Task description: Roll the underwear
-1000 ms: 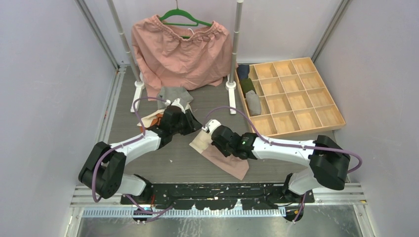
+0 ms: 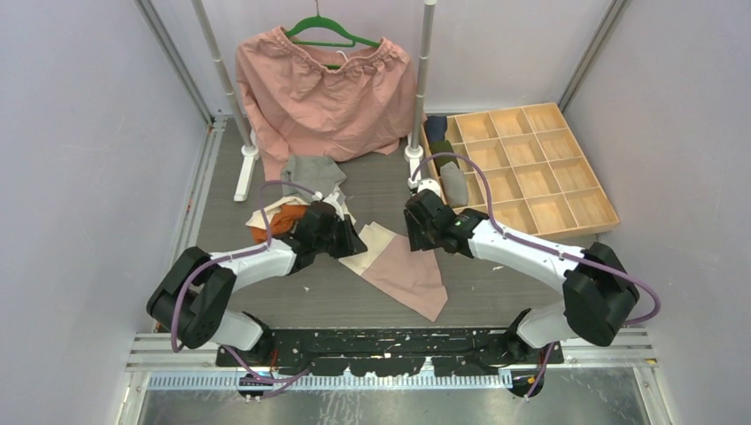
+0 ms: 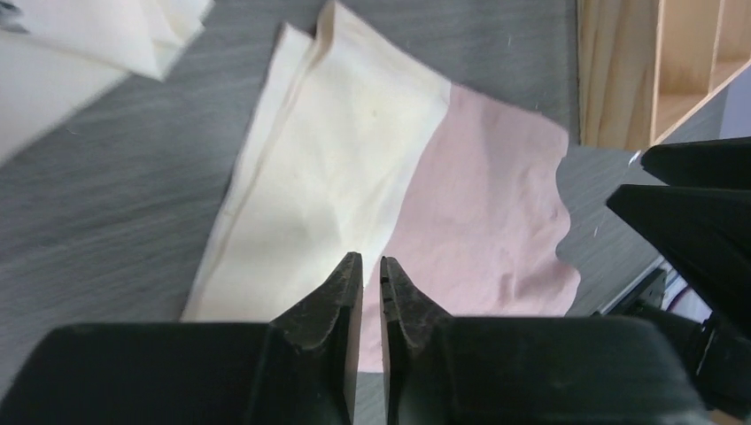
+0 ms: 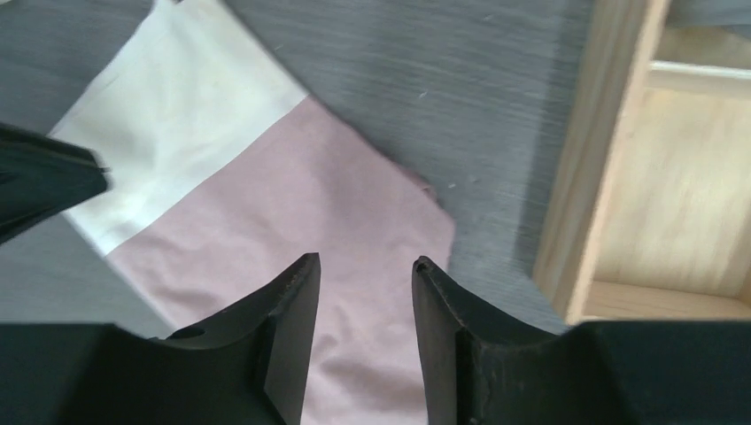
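The underwear (image 2: 407,274) lies flat and slantwise on the table, folded to a long strip, cream at its upper left and dusty pink toward the lower right. Over the cream end (image 3: 354,150) hovers my left gripper, its fingers a narrow gap apart with no cloth between them. My right gripper is open above the pink part (image 4: 292,195), near its far edge; the cloth shows below and between the fingers, not gripped. In the top view the arms cover parts of the cloth's upper side.
A wooden compartment box (image 2: 531,168) stands at the back right, with several rolled items in its left column. A pile of loose clothes (image 2: 292,212) lies behind the left arm. Pink shorts (image 2: 328,97) hang from a rack at the back.
My right gripper has moved right and back, off the cream part to the pink part's far edge. The left gripper has come slightly down toward the cream end. The cloth looks unmoved.
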